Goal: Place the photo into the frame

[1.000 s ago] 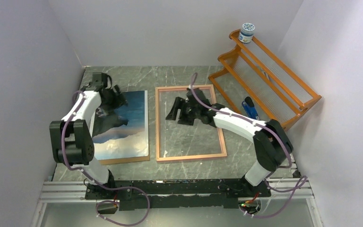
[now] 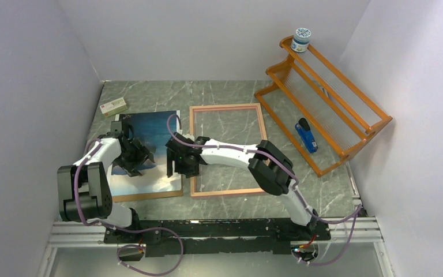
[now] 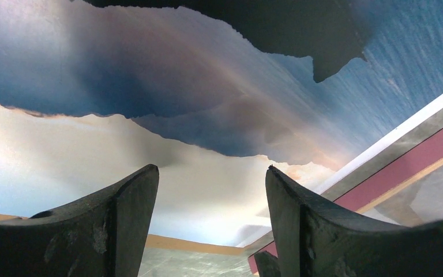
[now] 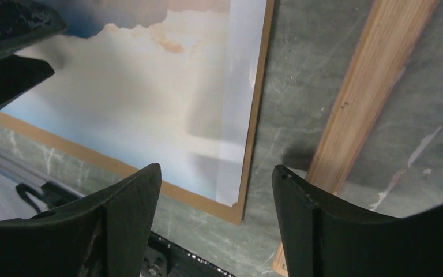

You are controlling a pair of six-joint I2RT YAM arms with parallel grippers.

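The photo (image 2: 150, 130), dark blue above and pale below, lies on a brown board (image 4: 219, 211) at the left of the table. My left gripper (image 2: 143, 166) hangs over its middle, open, with the photo, the board's edge and a bit of table between the fingers in the left wrist view. My right gripper (image 2: 177, 172) is over the photo's right edge, open; in the right wrist view the photo's corner and a strip of table show between its fingers. The empty wooden frame (image 2: 231, 107) with a clear pane lies just right of the photo, partly hidden by the right arm.
A small pale box (image 2: 113, 106) lies at the back left. At the right stands a wooden rack (image 2: 334, 101) with a jar (image 2: 301, 40) on top and a blue object (image 2: 306, 136) below. Walls close in the back and sides.
My left gripper has moved toward the front over the photo. My right gripper has swept left and toward the front, from above the frame to the photo's right edge.
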